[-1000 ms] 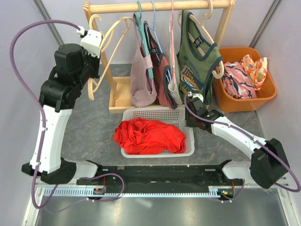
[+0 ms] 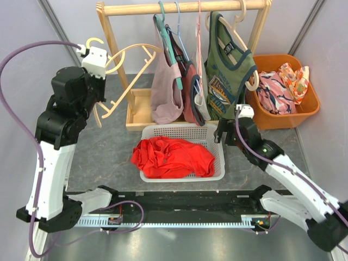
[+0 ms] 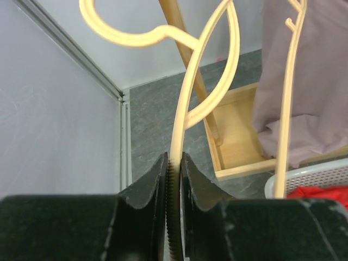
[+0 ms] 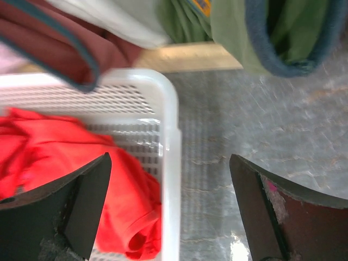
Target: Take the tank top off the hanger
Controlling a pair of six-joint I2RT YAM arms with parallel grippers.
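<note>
My left gripper is shut on a bare light wooden hanger (image 3: 179, 117); no garment hangs on it. In the top view this hanger (image 2: 130, 86) is tilted at the upper left, just in front of the rack's left post. A crumpled red garment (image 2: 171, 157) lies in the white basket (image 2: 223, 163). On the rack's right side, a green tank top (image 2: 223, 70) hangs on another wooden hanger (image 2: 237, 35). My right gripper stands open above the basket's right rim, nothing between its fingers, below the green tank top.
The wooden rack (image 2: 179, 7) also carries a mauve garment (image 2: 166, 98), a dark red one (image 2: 187, 98) and a pale one. An orange bin (image 2: 307, 109) with patterned clothes stands at the right. Bare grey floor (image 2: 109, 163) lies left of the basket.
The left gripper moved toward the front and left with the bare hanger; the hanger's tilt changed. The right gripper shifted slightly right, and its arm swung lower.
</note>
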